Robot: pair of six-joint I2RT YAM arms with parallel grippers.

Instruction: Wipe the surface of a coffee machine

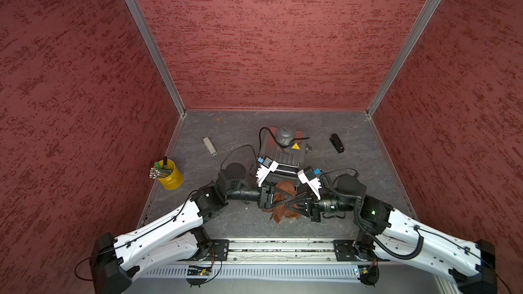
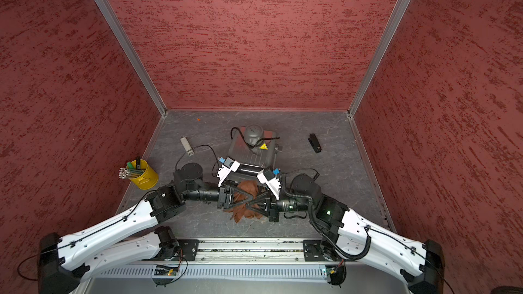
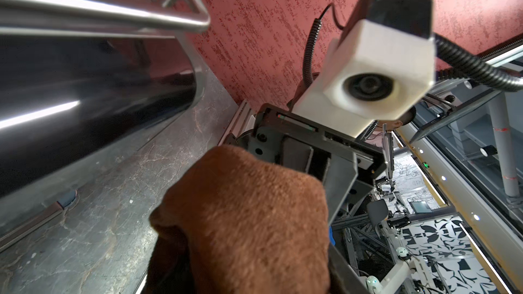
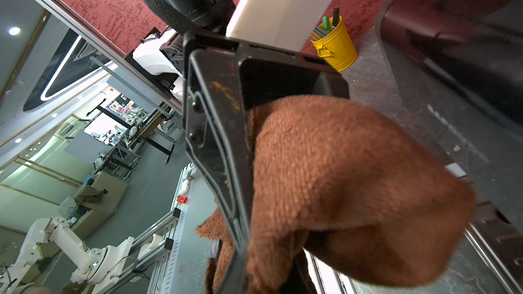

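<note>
The grey coffee machine (image 1: 282,155) stands at the middle of the table, its front partly hidden by the arms. In front of it hangs a brown cloth (image 1: 286,185). My right gripper (image 1: 291,205) is shut on the cloth, which bunches out of its fingers in the right wrist view. From the left, my left gripper (image 1: 287,198) meets the same cloth close to the right fingers. In the left wrist view the cloth (image 3: 245,217) covers the left fingertips, so its grip cannot be seen. The coffee machine's dark glossy front (image 3: 81,98) and metal bar rise beside them.
A yellow bucket of pens (image 1: 171,176) stands at the left edge. A pale remote-like object (image 1: 209,146) lies back left, a black object (image 1: 337,143) back right. A black cable (image 1: 261,137) loops over the machine. Table at both sides is otherwise clear.
</note>
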